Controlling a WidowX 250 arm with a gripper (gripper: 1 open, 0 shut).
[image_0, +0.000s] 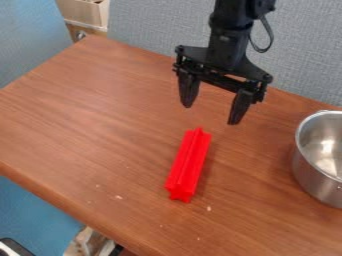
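My black gripper hangs open over the back middle of the wooden table, its two fingers apart with nothing between them. Below and in front of it a long red bar lies on the table, angled from the back toward the front left.
A steel pot stands at the right edge of the table, partly cut off by the frame. The left half of the tabletop is otherwise clear. A grey wall panel runs behind.
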